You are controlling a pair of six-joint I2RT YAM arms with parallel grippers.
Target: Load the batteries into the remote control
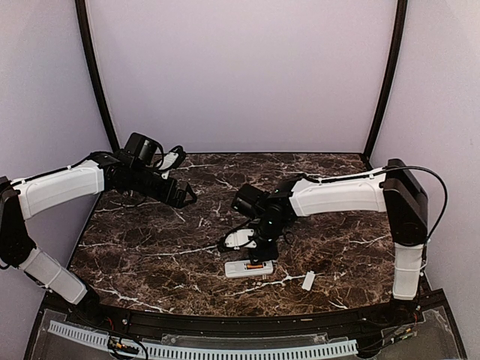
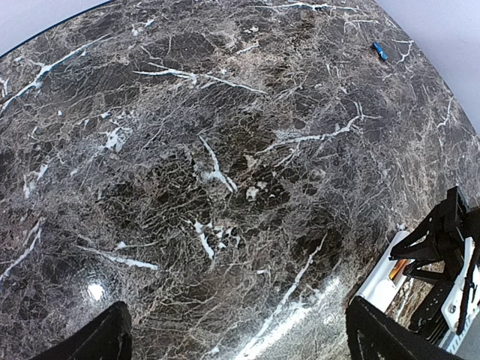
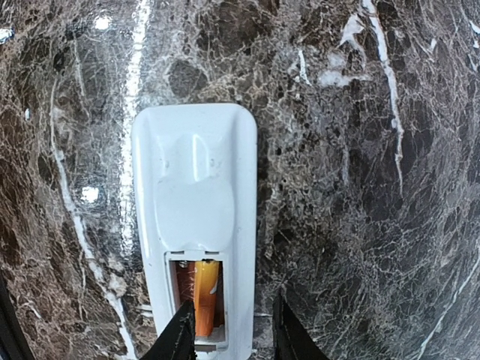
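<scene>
A white remote control lies on the dark marbled table, its battery compartment uncovered. One orange battery lies lengthwise in the right half of that compartment; the left half shows a bare reddish-brown floor. Above the compartment end, my right gripper is open, its fingers apart and holding nothing. From the left wrist view, the right gripper's dark fingers show just over the remote. My left gripper stands wide open and empty, well away over the left part of the table. A small blue cylinder, perhaps a battery, lies far off.
A small white piece, perhaps the compartment cover, lies right of the remote near the front edge. A white slotted rail runs along the front. Bare table stretches left of the remote.
</scene>
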